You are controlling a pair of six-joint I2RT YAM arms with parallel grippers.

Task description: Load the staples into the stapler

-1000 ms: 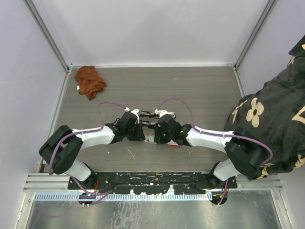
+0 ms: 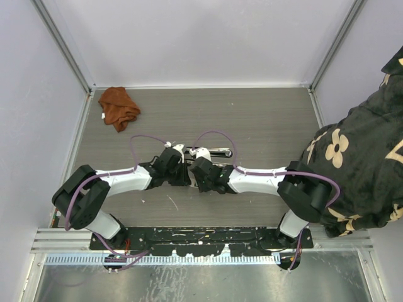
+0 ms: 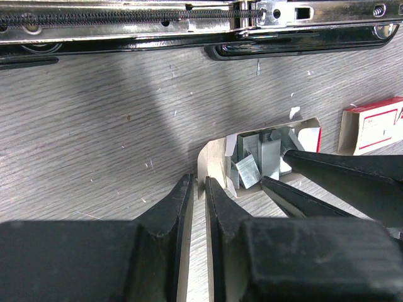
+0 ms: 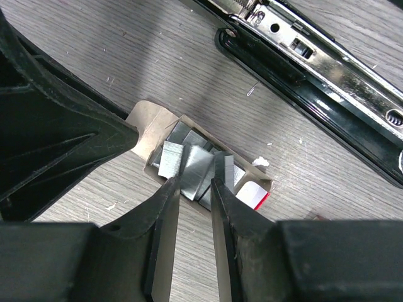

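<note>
Grey staple strips [image 4: 196, 165] lie loose in a small open cardboard tray [image 4: 242, 160], some tilted over others. My left gripper is shut on the tray's end flap [image 3: 214, 160]. Over the tray, my right gripper stands part open, its fingertips down at the strips with some of them in the gap; whether they touch is unclear. The stapler [image 3: 126, 25] lies opened out beyond the tray, its metal channel and spring showing. In the top view both grippers and the stapler [image 2: 217, 152] meet near the table's middle, and the arms hide most of the tray.
A red and white box sleeve [image 3: 378, 126] lies past the tray's far end. One loose staple [image 4: 252, 89] and paper scraps [image 4: 261, 162] rest between tray and stapler. A brown cloth [image 2: 118, 108] is at the back left; the back table is clear.
My right gripper has moved left over the tray toward the left gripper, now covering more of the tray and the red sleeve from above. The left arm has stayed still.
</note>
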